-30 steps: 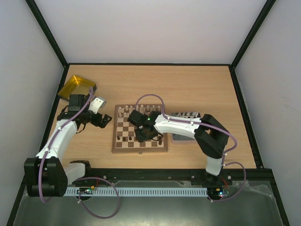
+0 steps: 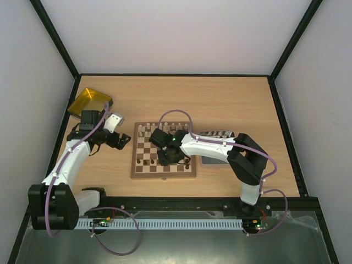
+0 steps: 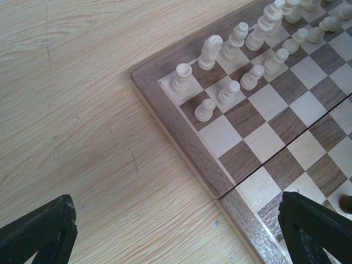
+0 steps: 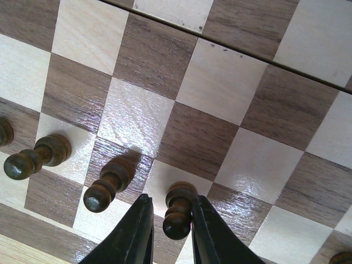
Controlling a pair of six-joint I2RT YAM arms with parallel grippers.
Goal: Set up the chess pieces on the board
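A dark pawn (image 4: 178, 212) stands on a light square between the fingers of my right gripper, which is open by a small gap. Left of it in the right wrist view, another dark pawn (image 4: 109, 183) and a further one (image 4: 50, 149) stand in the same row. The chessboard (image 2: 165, 175) lies mid-table, partly covered by the right arm. White pieces, such as a rook (image 3: 181, 78) and a pawn (image 3: 204, 110), fill rows at its far side. My left gripper is wide open and empty, left of the board.
A grey case (image 2: 212, 161) holding several small pieces lies right of the board, partly under the right arm. At the back left sits a yellow bin (image 2: 91, 102). The back and right of the table are otherwise clear. Another dark piece (image 4: 342, 258) shows at the right wrist view's corner.
The left arm has not moved.
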